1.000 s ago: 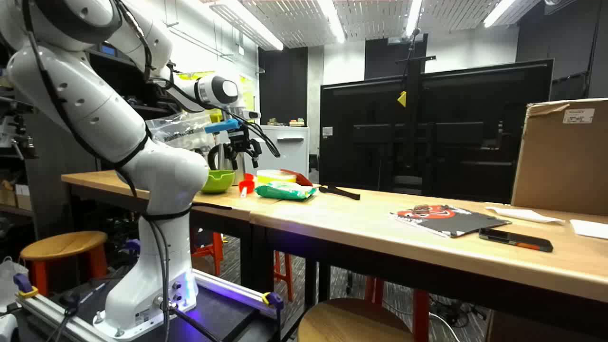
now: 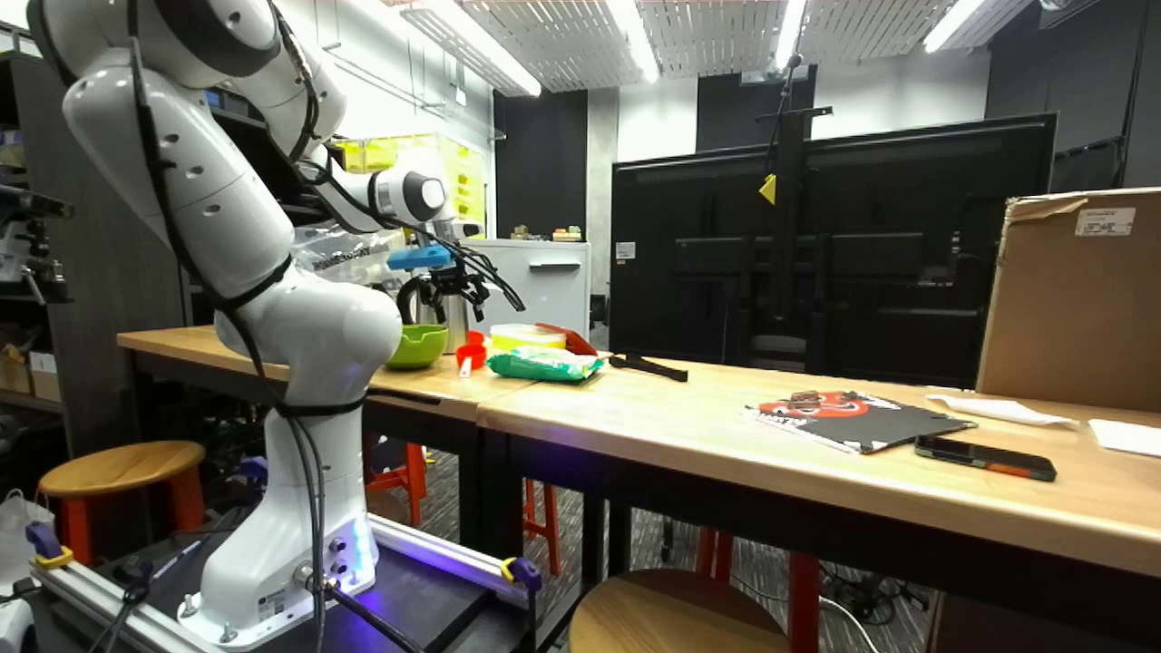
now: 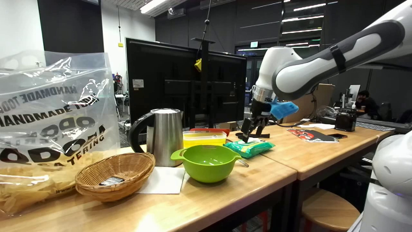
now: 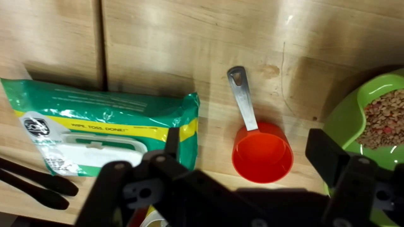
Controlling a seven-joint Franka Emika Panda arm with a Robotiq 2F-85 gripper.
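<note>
A red measuring cup point(image 4: 262, 155) with a grey metal handle point(image 4: 242, 99) lies on the wooden table, its handle pointing up in the wrist view. My gripper is open above it, with fingers to either side and nothing held. To the right is a green bowl point(image 4: 342, 113) holding brown lentil-like grains point(image 4: 384, 119). On the left rests a green pack of wipes point(image 4: 113, 117). From the first exterior view, the gripper point(image 2: 454, 310) hangs above the table beyond the red cup point(image 2: 470, 355).
A steel pitcher point(image 3: 166, 133), a wicker basket point(image 3: 116, 176) and a large plastic bag point(image 3: 54, 135) stand past the bowl. A yellow container point(image 3: 203, 139) sits behind it. Black tongs point(image 4: 38, 185) lie beside the wipes. Bare wood point(image 4: 227, 34) shows above the cup in the wrist view.
The arm's upper links have shifted to the right in the first exterior view, and the gripper has moved slightly left and tilted. The objects on the table stay where they were.
</note>
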